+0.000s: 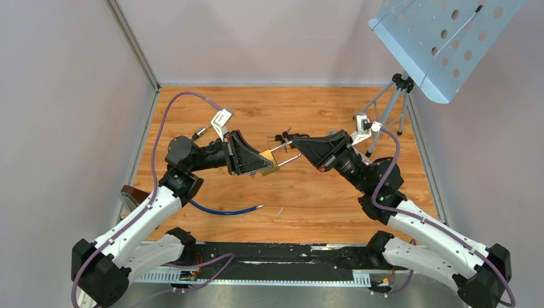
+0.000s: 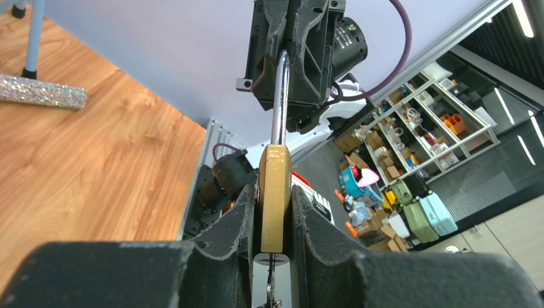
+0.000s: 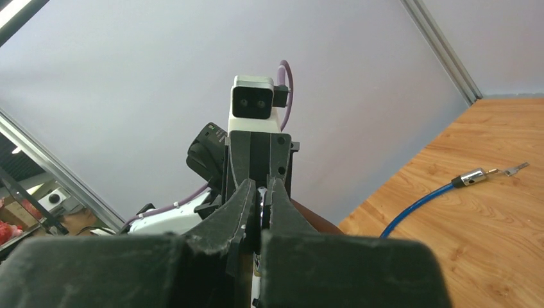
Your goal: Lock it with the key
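A brass padlock (image 1: 269, 163) is held in the air between my two grippers, its steel shackle (image 2: 280, 96) pointing towards the right one. My right gripper (image 1: 299, 142) is shut on the shackle's far end. The fingers of my left gripper stand close on both sides of the brass body; whether they press on it is hard to tell. Below the body in the left wrist view, a thin metal key (image 2: 271, 285) shows between the fingers. The right fingertips (image 3: 244, 205) hide most of the lock in the right wrist view.
A blue cable (image 1: 224, 212) with a metal tip lies on the wooden table (image 1: 308, 212). Small black parts (image 1: 282, 136) lie behind the grippers, and a tripod (image 1: 394, 106) stands at the back right. The table's front middle is mostly clear.
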